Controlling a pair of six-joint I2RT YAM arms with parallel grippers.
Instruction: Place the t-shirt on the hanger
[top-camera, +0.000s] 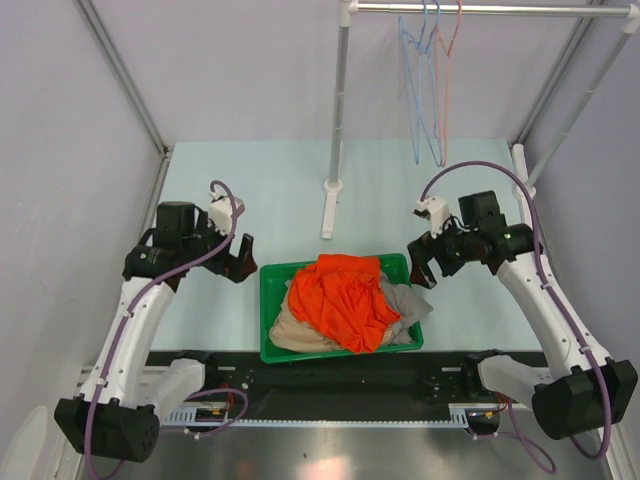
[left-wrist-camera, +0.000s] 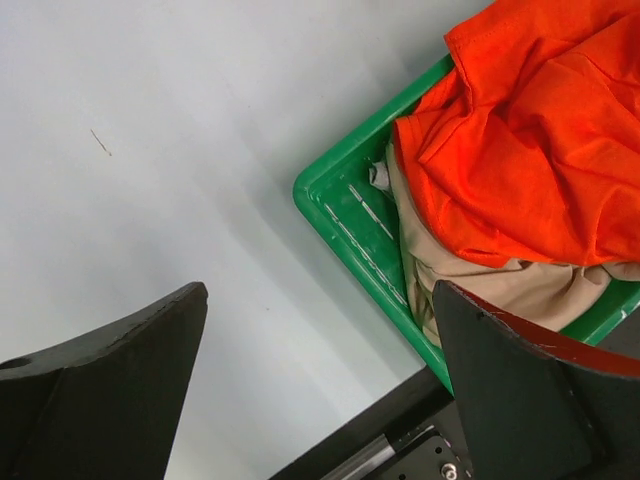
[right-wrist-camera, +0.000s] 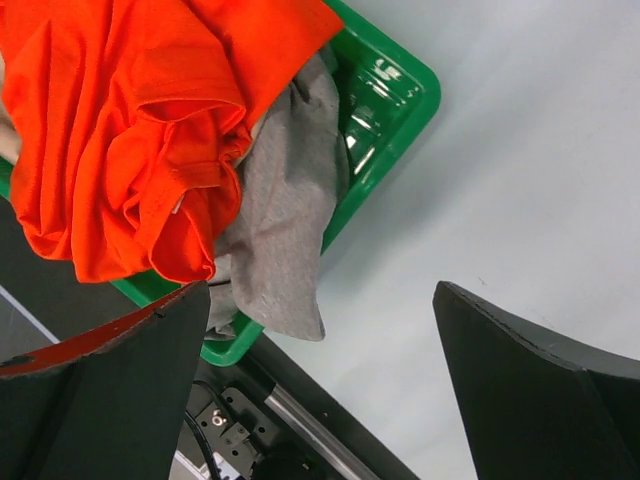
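Observation:
A green tray (top-camera: 270, 310) at the table's front middle holds an orange shirt (top-camera: 340, 300) on top of a beige garment (top-camera: 295, 335) and a grey one (right-wrist-camera: 280, 200). Hangers, blue (top-camera: 410, 80) and pink (top-camera: 446, 90), hang from the rail above. My left gripper (top-camera: 233, 258) is open and empty just left of the tray, the tray's corner showing between its fingers in the left wrist view. My right gripper (top-camera: 430, 262) is open and empty by the tray's right end.
A metal rack with rail (top-camera: 500, 10) and posts stands at the back right. The pale table (top-camera: 260, 190) is clear behind and beside the tray, with a dark front edge.

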